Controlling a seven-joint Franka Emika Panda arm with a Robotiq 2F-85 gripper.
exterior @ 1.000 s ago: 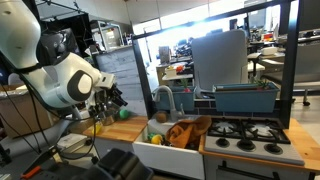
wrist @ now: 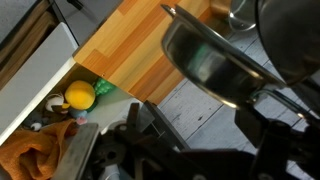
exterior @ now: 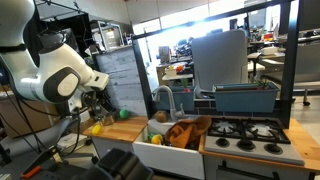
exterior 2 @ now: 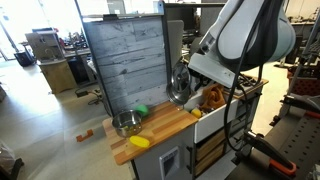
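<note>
My gripper is open in the wrist view, its dark fingers apart at the bottom of the picture. A shiny steel pan (wrist: 205, 55) fills the space just ahead of the fingers; whether they touch it I cannot tell. Beside it, a darker round pan (wrist: 292, 35) is cut off by the picture's edge. In exterior view 2, steel pans (exterior 2: 180, 85) hang near the grey wall panel, close to my hand. Exterior view 1 has the gripper (exterior: 98, 100) above the wooden counter's left part, mostly dark against its surroundings.
A white sink (exterior: 167, 158) holds a brown-orange cloth (wrist: 35, 150) and a yellow ball (wrist: 80, 95). On the wooden counter are a steel pot (exterior 2: 127, 123), a yellow item (exterior 2: 139, 142) and a green item (exterior 2: 142, 109). The stove (exterior: 250, 138) stands right of the sink.
The counter and sink items have not visibly moved.
</note>
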